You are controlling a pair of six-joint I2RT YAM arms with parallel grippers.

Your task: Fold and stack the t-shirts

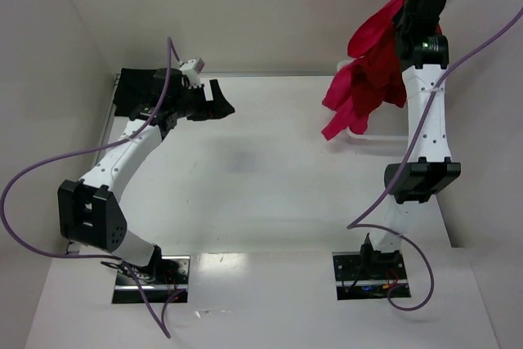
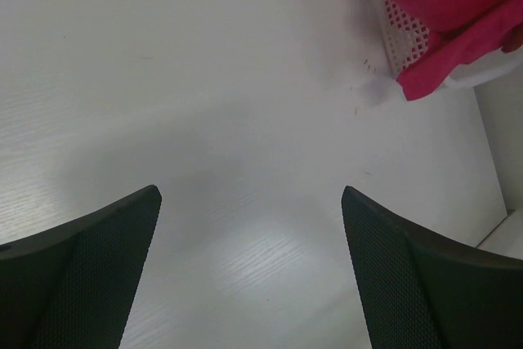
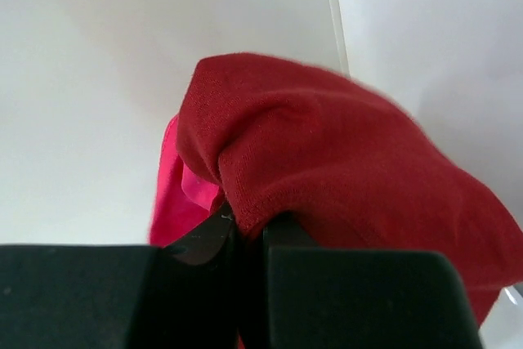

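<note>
A crumpled red t-shirt (image 1: 372, 71) hangs at the far right of the table, over a white basket. My right gripper is shut on its gathered cloth, which drapes up and over the fingertips in the right wrist view. In the left wrist view, the shirt's lower end (image 2: 466, 6) dangles in front of the basket's perforated wall. My left gripper (image 1: 219, 101) stands open above the left part of the table, with empty space between its fingers. At the back left lies a dark folded cloth (image 1: 131, 91), partly behind the left arm.
The white basket (image 2: 404, 38) is at the back right, mostly covered by the red cloth in the top view. Bare white tabletop (image 1: 245, 177) fills the middle and front.
</note>
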